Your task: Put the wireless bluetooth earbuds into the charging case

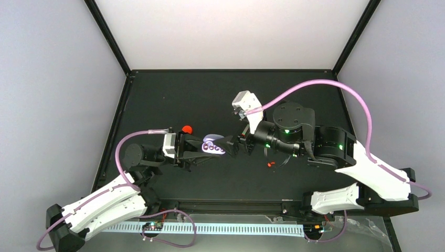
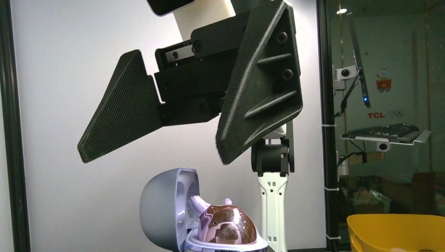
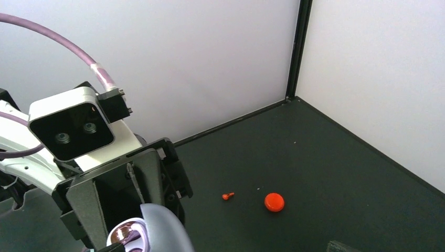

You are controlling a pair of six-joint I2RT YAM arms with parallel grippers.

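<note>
The charging case (image 1: pixel 212 147) is light purple, with its grey-lilac lid (image 2: pixel 167 210) standing open. My left gripper (image 1: pixel 209 147) is shut on the case and holds it up near the middle of the workspace; its fingers are out of sight in the left wrist view. Inside the case shows a glossy brown earbud (image 2: pixel 229 227) with lilac parts. How deep it sits, and whether a second one is beside it, I cannot tell. Just above the case, my right gripper stands open, its fingers (image 2: pixel 113 113) wide apart and nothing between them.
A round red object (image 3: pixel 274 202) and a small orange-red piece (image 3: pixel 228 196) lie on the black table (image 3: pixel 315 152). The back of the table is clear. Both arms are close together around the case.
</note>
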